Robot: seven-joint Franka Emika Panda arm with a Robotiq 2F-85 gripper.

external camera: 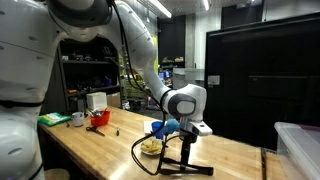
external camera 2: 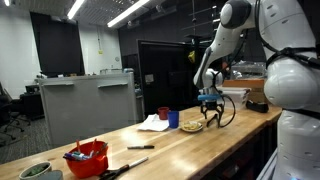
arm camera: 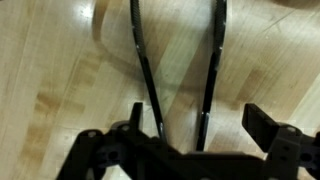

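On the wooden table lies a pair of black tongs (external camera: 200, 170), its two long arms a little apart. In the wrist view both tong arms (arm camera: 212, 80) run lengthwise between my fingers, with wood showing on either side. My gripper is open, pointing down over the tongs and holding nothing. From the side, the gripper (external camera: 184, 155) appears close above the tongs; whether it touches them cannot be told. The contact area is small and dark in the second exterior view.
A plate of yellowish food (external camera 2: 191, 126) sits near the arm, with a blue cup (external camera 2: 173, 118) and white cloth (external camera 2: 153, 123) behind it. The red bowl (external camera 2: 86, 158) and dark-handled tools (external camera 2: 124, 168) are farther off. A clear plastic bin (external camera: 298, 145) stands at the right.
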